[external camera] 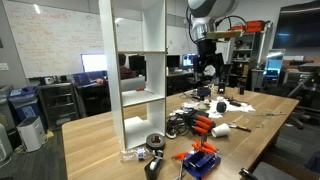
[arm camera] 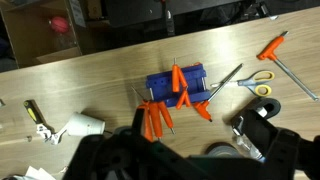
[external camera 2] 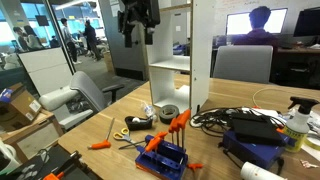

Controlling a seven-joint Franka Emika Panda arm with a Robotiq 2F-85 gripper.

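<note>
My gripper stands open, its dark fingers spread at the bottom of the wrist view with nothing held. In exterior view 2 the gripper (external camera 2: 139, 38) hangs high above the table, well clear of the tools. Below it lies a blue tray (arm camera: 158, 88) with orange-handled tools (arm camera: 181, 96) in it and across its edge. More orange handles (arm camera: 155, 121) lie beside the tray. To its left are scissors (arm camera: 257, 79), a black object (arm camera: 266, 105) and an orange-handled screwdriver (arm camera: 271, 47). A roll of tape (external camera: 155, 142) rests by the shelf.
A tall white shelf (external camera: 135, 101) stands on the table. Black cables (external camera 2: 208, 119), a blue box with a black top (external camera 2: 255, 151) and a spray bottle (external camera 2: 298, 122) occupy one side. A white paper cup (arm camera: 84, 125) lies apart. Bare wood (external camera: 90, 150) shows near the shelf.
</note>
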